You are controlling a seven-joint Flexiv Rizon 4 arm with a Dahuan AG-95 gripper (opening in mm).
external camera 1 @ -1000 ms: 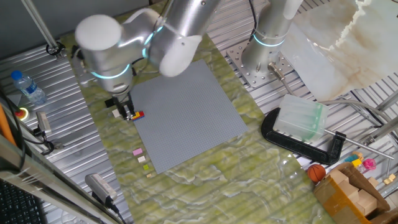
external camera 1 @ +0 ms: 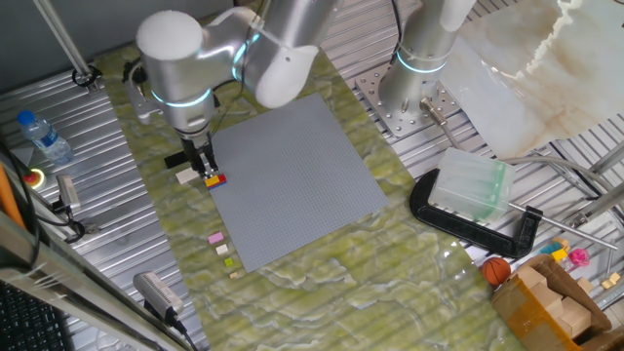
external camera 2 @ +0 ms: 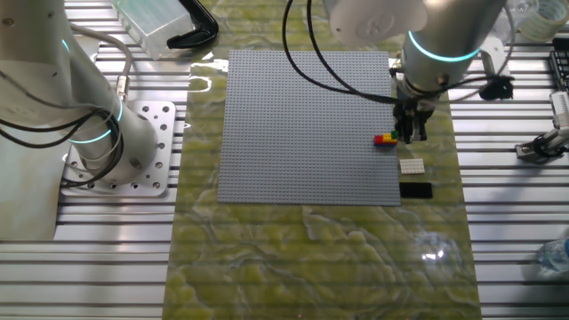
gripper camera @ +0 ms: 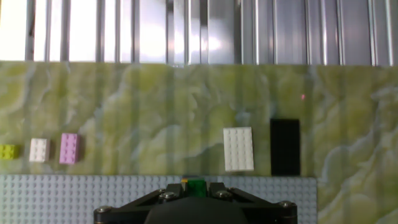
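At the grey baseplate's (external camera 1: pixel 297 185) edge, my gripper (external camera 1: pixel 208 172) points down over a small group of coloured bricks. The wrist view has a green brick (gripper camera: pixel 196 188) between the fingertips, which close in on both its sides. A sliver of a yellow brick (gripper camera: pixel 185 181) shows beside it. In exterior view 2 a red brick (external camera 2: pixel 380 140) and the yellow one (external camera 2: pixel 388 138) sit on the plate, with the green brick (external camera 2: pixel 395 134) next to the gripper (external camera 2: pixel 411 138). Whether the green brick touches the others or is pressed down cannot be told.
A white brick (gripper camera: pixel 239 149) and a black piece (gripper camera: pixel 285 147) lie just off the plate. Pink (gripper camera: pixel 69 149), small white (gripper camera: pixel 39 150) and lime (gripper camera: pixel 7 152) bricks lie along the same edge. Most of the plate is bare. A black clamp (external camera 1: pixel 468 231) stands at the mat's far side.
Over the last second my gripper has stayed over the coloured bricks. In the last second it has shifted only slightly. The loose bricks have stayed put.
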